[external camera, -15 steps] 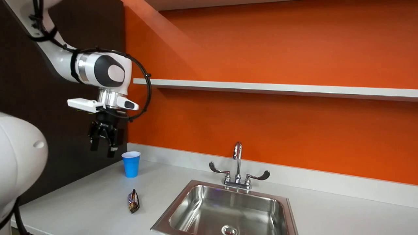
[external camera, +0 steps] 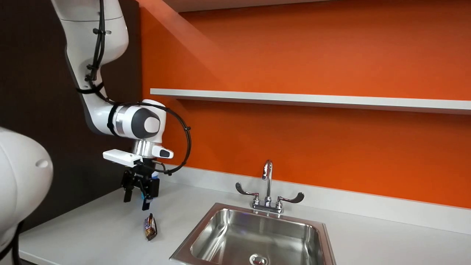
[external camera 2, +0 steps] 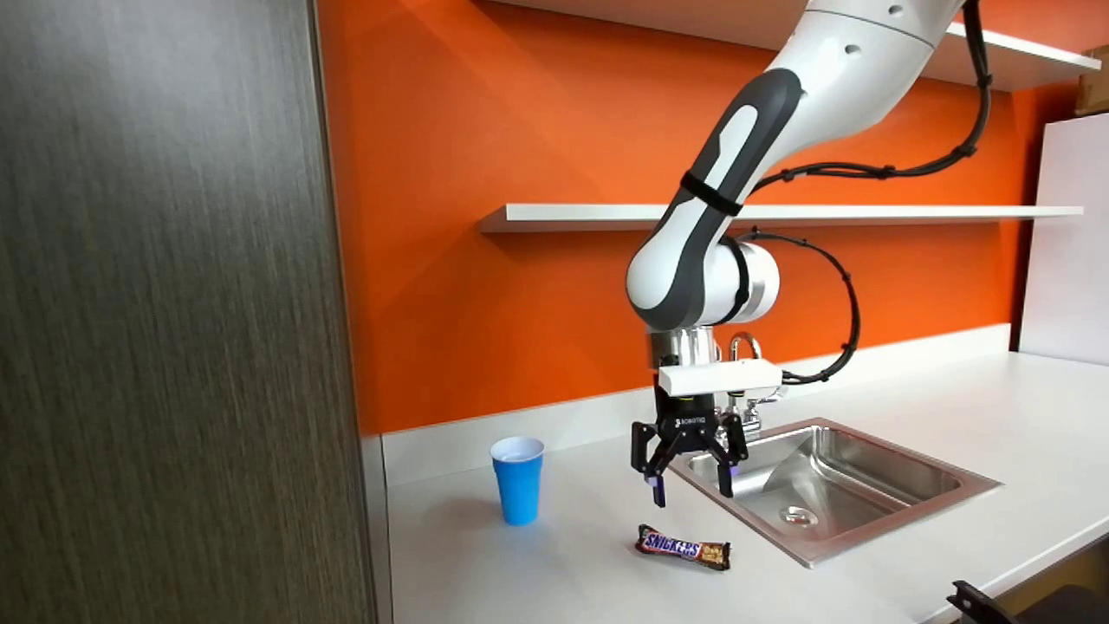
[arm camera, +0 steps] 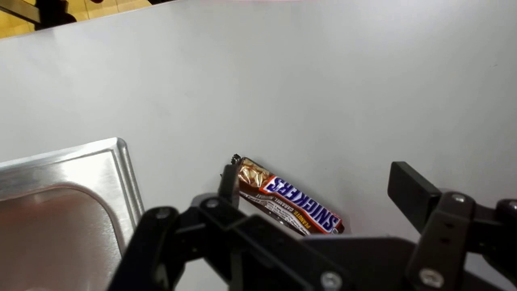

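Observation:
A Snickers bar (external camera 2: 681,547) in a brown wrapper lies flat on the counter. My gripper (external camera 2: 694,493) hangs above it and a little behind, its two black fingers wide apart and nothing held. In the wrist view the bar (arm camera: 293,199) lies slanted below the fingers, nearer the left finger (arm camera: 229,184), which overlaps its gold end. The right finger (arm camera: 412,194) is well clear of the wrapper. A blue cup (external camera 2: 519,484) stands upright on the counter, left of the bar; in exterior view 1 my gripper (external camera: 137,204) mostly hides it.
The steel sink (external camera: 207,225) with its faucet (external camera: 268,181) is set into the counter to the right of the bar. A white shelf (external camera: 309,98) runs along the orange wall. A dark panel (external camera 2: 177,312) borders the counter. Around the bar the counter is bare.
My arm has come down and to the right in exterior view 1, so the gripper is now lower and covers most of the cup. The bar has stayed where it was.

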